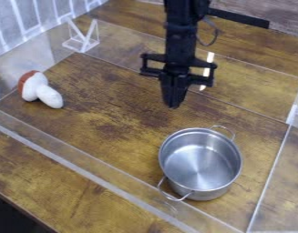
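Observation:
My black gripper (pixel 176 80) hangs over the wooden surface at the upper middle, its fingers pointing down, with nothing visible held; how far apart they stand is unclear. Just behind its right side a small white object (pixel 209 61) is partly hidden. A steel pot (pixel 200 164) with wire handles sits at the lower right. A white object with a red part (pixel 44 91) lies at the far left.
A clear plastic stand (pixel 82 36) is at the back left. Clear plastic barriers edge the wooden work surface (pixel 102 146). The middle and lower left of the surface are clear.

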